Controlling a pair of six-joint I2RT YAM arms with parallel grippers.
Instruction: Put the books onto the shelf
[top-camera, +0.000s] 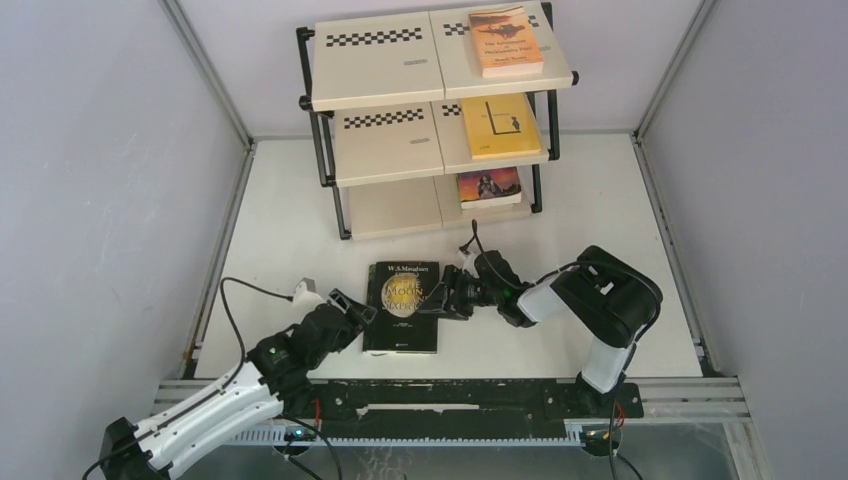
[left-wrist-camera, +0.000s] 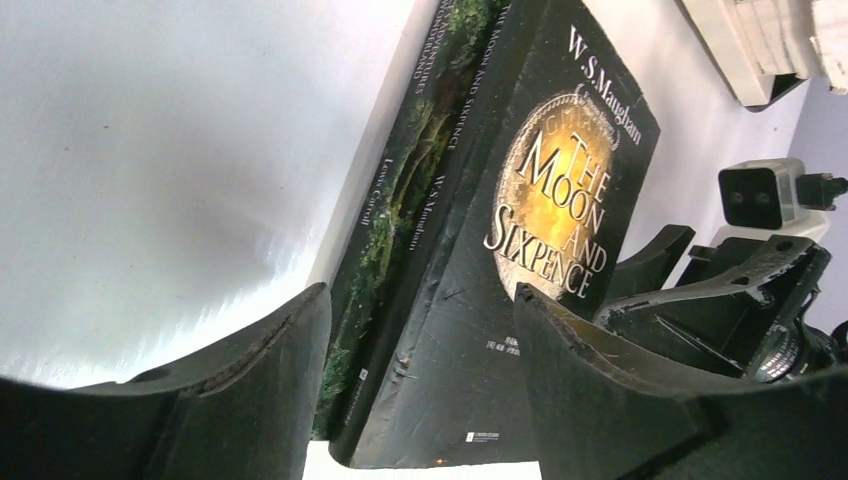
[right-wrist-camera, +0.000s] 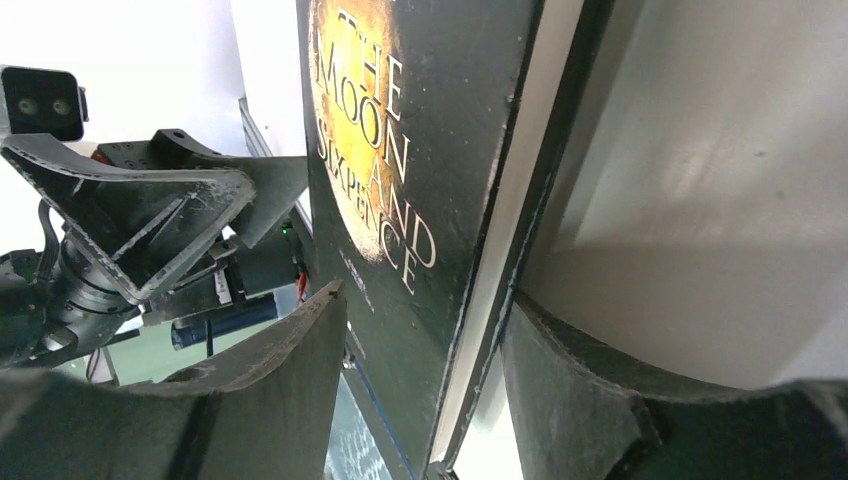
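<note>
A black hardcover, The Moon and Sixpence (top-camera: 402, 325), lies on the table atop or against another book, whose leafy Lewis Carroll spine (left-wrist-camera: 390, 230) shows along its left in the left wrist view. My left gripper (top-camera: 357, 306) is open over the books' left side, their left edge between its fingers. My right gripper (top-camera: 445, 298) is open at the black book's right edge, which lies between or against its fingertips in the right wrist view.
A three-tier shelf (top-camera: 376, 62) stands behind, holding an orange book (top-camera: 505, 40), a yellow book (top-camera: 498, 125) and a book with a red sunset cover (top-camera: 488, 188) on its right half. Table beside the books is clear.
</note>
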